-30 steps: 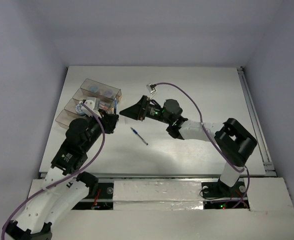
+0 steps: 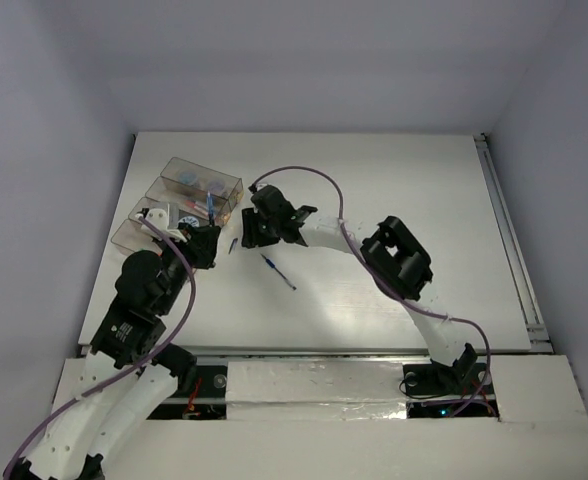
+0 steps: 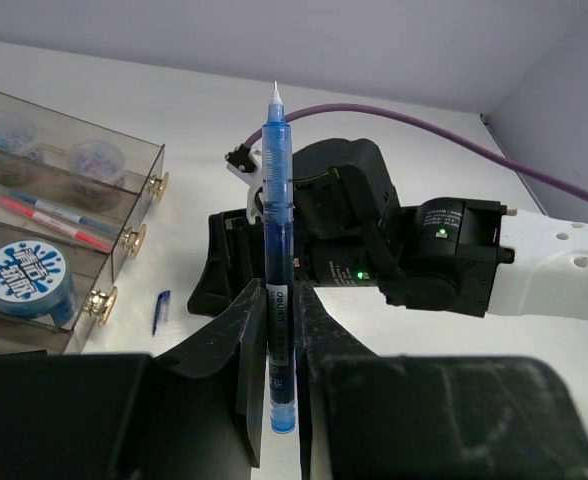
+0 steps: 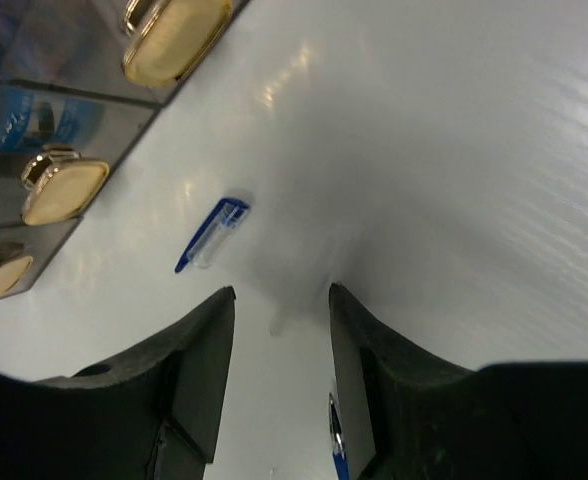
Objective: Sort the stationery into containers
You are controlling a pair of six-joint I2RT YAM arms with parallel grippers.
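My left gripper is shut on a translucent blue pen (image 3: 278,190), held upright with its pointed tip up. It hangs in front of the clear organizer (image 2: 231,188) of stepped compartments. Over the table, pointing down, my right gripper stands open. A faint clear strip (image 4: 280,318) shows on the table beneath the gap between its fingers. Left of that lies a blue-and-clear pen cap (image 4: 212,235), apart from the fingers. Farther toward the front lies another blue pen (image 2: 278,272); only its end is visible past the right finger in the right wrist view.
Inside the organizer are round tubs (image 3: 96,165), red and blue pens (image 3: 59,222) and a blue-lidded jar (image 3: 24,275). Gold knobs (image 4: 66,190) stick out from its side. The table's right half is mostly clear.
My right gripper has swung left and now points down at the table, open. The left gripper has shifted slightly left and toward the front, still with the upright pen.
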